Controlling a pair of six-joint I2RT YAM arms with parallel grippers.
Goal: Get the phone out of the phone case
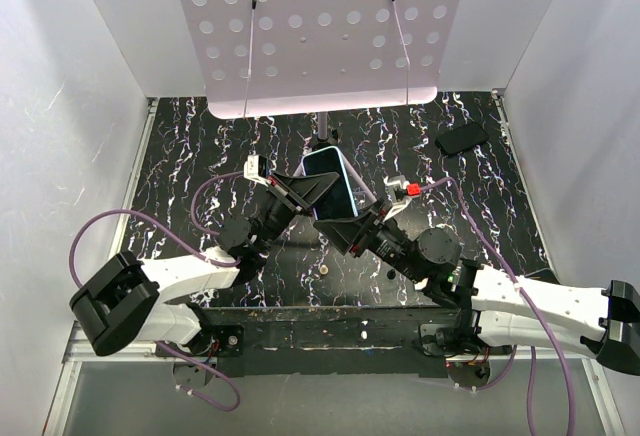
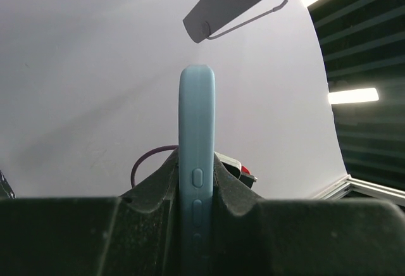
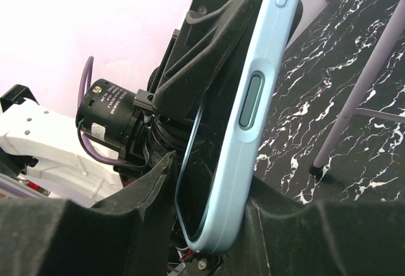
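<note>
The phone case (image 2: 197, 124), pale blue with side buttons, is raised off the table and tilted. My left gripper (image 1: 322, 185) is shut on it from the left, fingers on its front and back faces. Inside the blue rim, in the right wrist view, lies a dark, glossy face; whether that is the phone I cannot tell. Around the case's lower end stands my right gripper, one of its fingers (image 3: 149, 197) on the front side, the other partly hidden behind the rim. How firmly it grips does not show.
A flat black slab (image 1: 461, 139), phone-like, lies on the dark marbled table (image 1: 185, 141) at the back right. Behind the case a stand (image 1: 322, 126) holds up a perforated pale panel (image 1: 330, 16). Purple cables (image 1: 105, 213) loop beside both arms.
</note>
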